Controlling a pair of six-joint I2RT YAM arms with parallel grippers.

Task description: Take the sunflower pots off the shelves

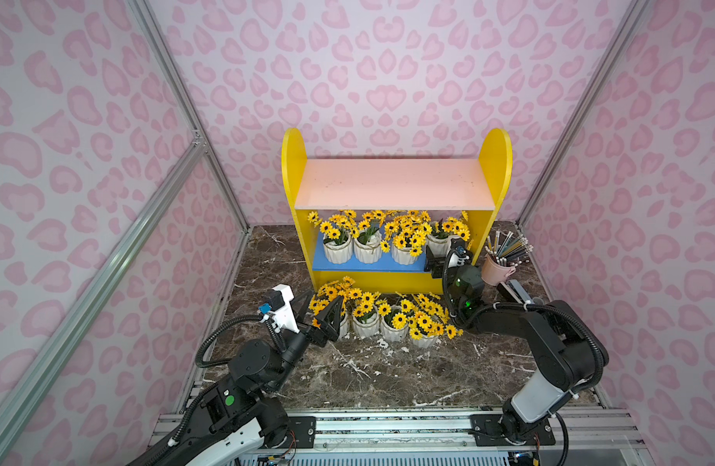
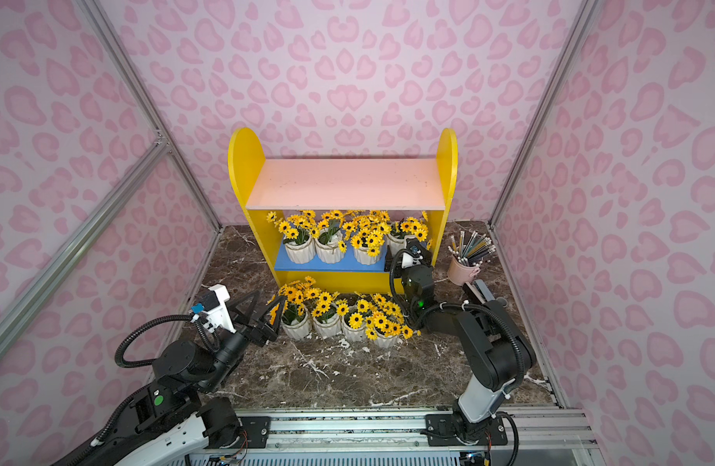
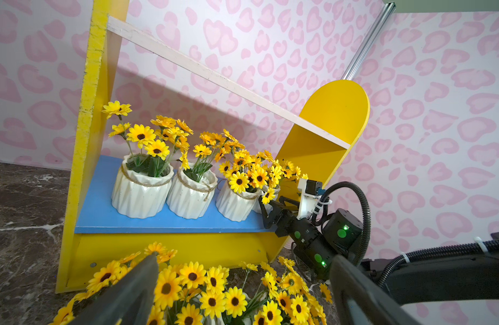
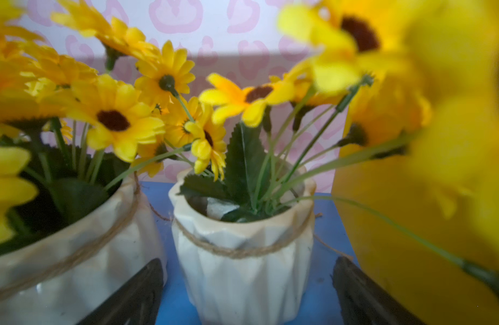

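Several white sunflower pots stand in a row on the blue shelf (image 1: 412,268); the rightmost pot (image 4: 241,265) is tied with twine. My right gripper is open, its fingers (image 4: 135,295) to the left and right of that pot with gaps showing on both sides. A neighbouring pot (image 4: 70,276) stands close by the left finger. My left gripper (image 1: 317,310) is open at the left end of a second row of sunflower pots (image 1: 365,324) on the table. In the left wrist view, sunflowers (image 3: 212,299) show between its spread fingers; whether they touch cannot be told.
The yellow side panel (image 4: 417,243) rises close to the right of the rightmost pot. A pink upper shelf (image 1: 392,182) is empty. A pink cup of brushes (image 1: 497,269) stands right of the shelf unit. Marble table (image 1: 396,376) in front is clear.
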